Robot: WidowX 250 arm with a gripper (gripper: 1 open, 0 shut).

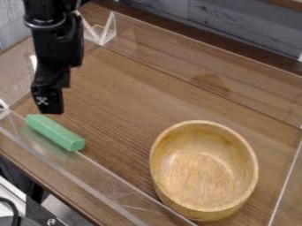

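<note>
My gripper [48,95] hangs open at the left of the camera view, its black body and arm coming down from the top left. Nothing shows between its fingers. Below it a green block [56,132] lies flat on the wooden table. At the lower right sits an empty light-wood bowl [203,168].
A clear plastic corner piece stands at the back left, partly behind the arm. The table [177,79] is bare across the middle and back right. A low dark wall [213,26] runs along the back.
</note>
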